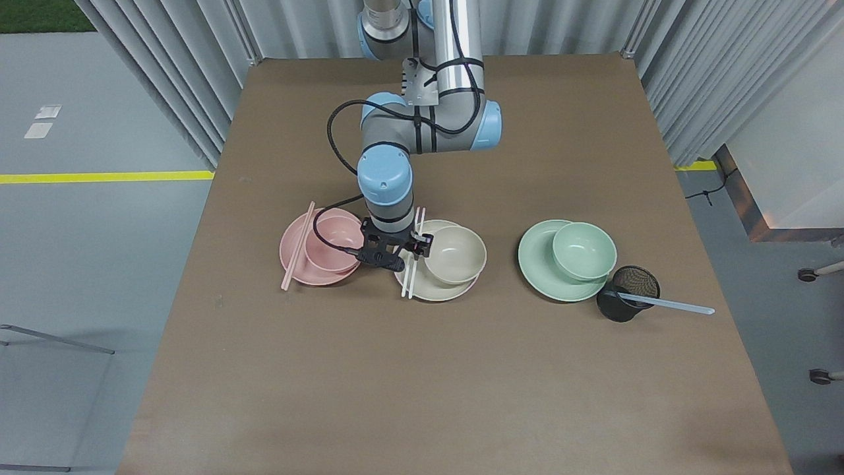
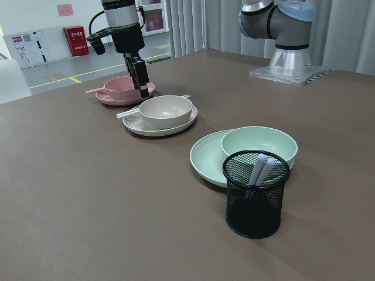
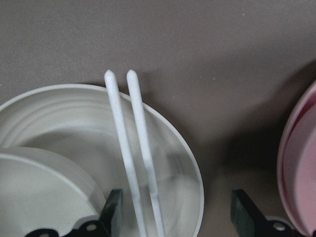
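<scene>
My gripper is open just above the white chopsticks (image 3: 122, 140), which lie across the left side of the white plate (image 1: 443, 289) beside the white bowl (image 1: 455, 254); its fingers straddle them in the wrist view, with no grasp visible. The pink plate (image 1: 312, 274), with a pink bowl (image 1: 333, 233) and pink chopsticks (image 1: 295, 250), sits to the left in the front view, partly behind the gripper.
A green plate (image 1: 539, 265) holds a green bowl (image 1: 583, 251) on the right. Beside it stands a black mesh cup (image 2: 253, 208) with light chopsticks leaning in it. The table's near half (image 1: 451, 380) is clear.
</scene>
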